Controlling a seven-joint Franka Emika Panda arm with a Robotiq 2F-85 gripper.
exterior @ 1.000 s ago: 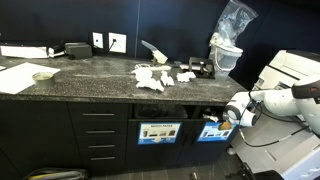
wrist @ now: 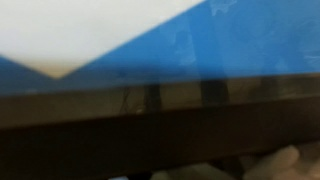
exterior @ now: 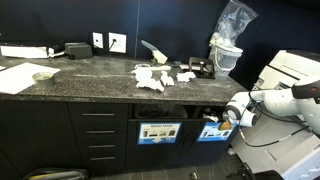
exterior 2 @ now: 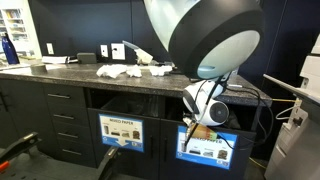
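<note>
My gripper (exterior 2: 197, 132) is at the right-hand bin of the counter, in front of its blue and white sign (exterior 2: 210, 148). It looks open, with its fingers small and partly dark against the sign; I make out nothing held. In exterior view 1 the arm (exterior: 290, 103) reaches in from the right. The wrist view is blurred and shows the sign (wrist: 250, 45) close up, a dark edge (wrist: 150, 125) below it and pale crumpled shapes (wrist: 285, 160) at the bottom. No fingers can be made out there.
Several crumpled white papers (exterior: 147, 77) lie on the dark countertop (exterior: 100, 85). A left-hand bin carries a "mixed paper" sign (exterior: 158, 132). A tape roll (exterior: 43, 78), a black device (exterior: 203, 67) and a bagged white container (exterior: 227, 57) also stand on the counter.
</note>
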